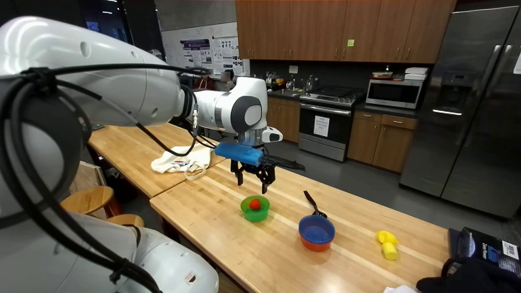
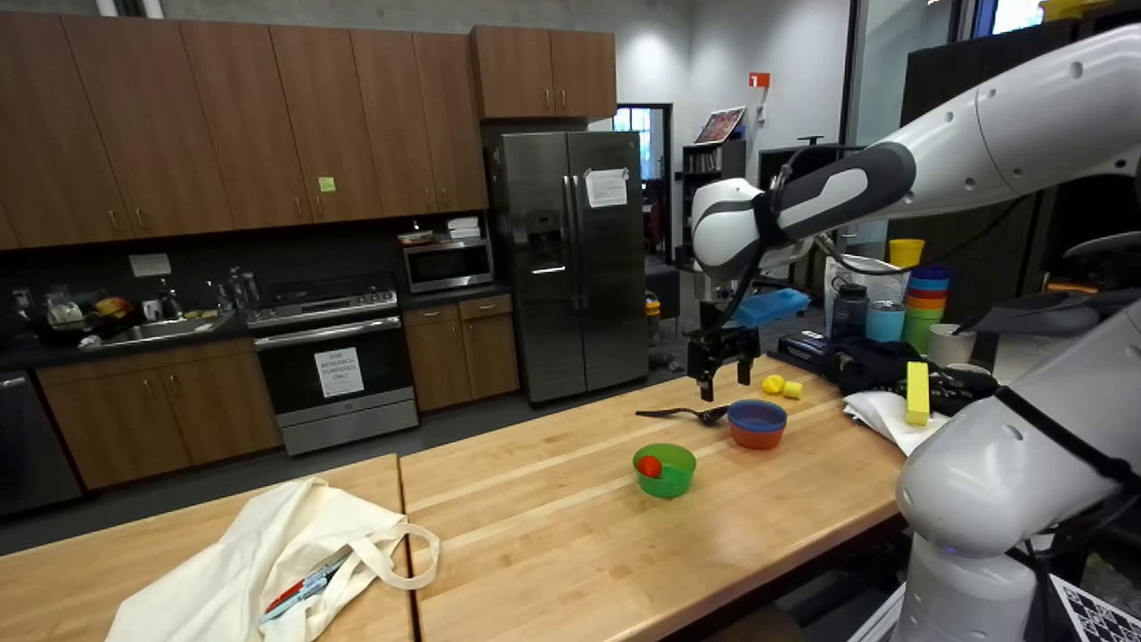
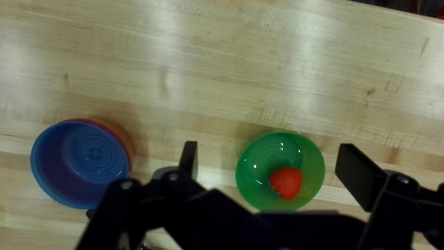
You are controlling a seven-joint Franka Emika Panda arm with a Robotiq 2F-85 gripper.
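Note:
My gripper [image 1: 252,188] hangs above the table, open, its two black fingers spread wide with nothing between them. In the wrist view the fingers [image 3: 358,177] stand to either side of a green bowl [image 3: 252,166], which sits on the table well below them. Inside that bowl lies a red strawberry-like piece [image 3: 287,182], against the bowl's lower right part in this view. A blue bowl [image 3: 95,154] is nested in an orange-red bowl [image 1: 315,244], both to the left in the wrist view. The blue bowl looks empty.
A black utensil [image 1: 312,200] lies behind the nested bowls. Yellow objects [image 1: 388,244] rest farther along the table [image 1: 205,215]. A cream cloth bag [image 2: 225,567] lies at the other end. Dark cloth and a box [image 1: 488,251] crowd one end; much of the tabletop between is clear.

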